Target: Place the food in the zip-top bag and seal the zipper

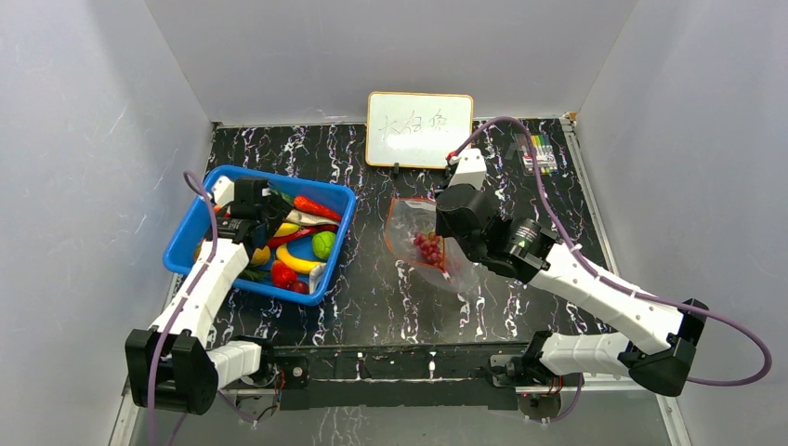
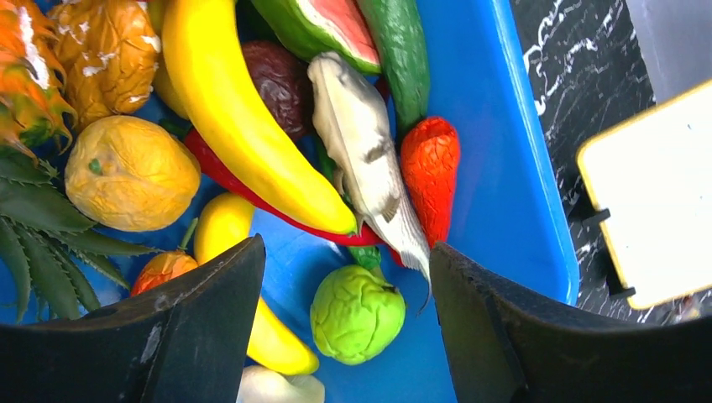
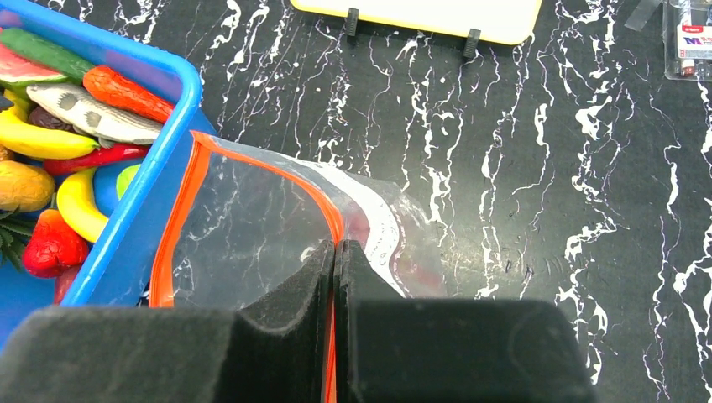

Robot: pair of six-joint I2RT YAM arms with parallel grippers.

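Observation:
My left gripper hangs open over the blue bin of food, with a fish, banana, green cabbage, red pepper and other produce below its fingers. The clear zip bag lies right of the bin, red grapes inside. My right gripper is shut on the bag's orange-edged rim, holding it up, as the right wrist view shows.
A whiteboard stands at the back, a pack of markers at the back right. Dark marbled table is clear around the bag, mainly to its right and front.

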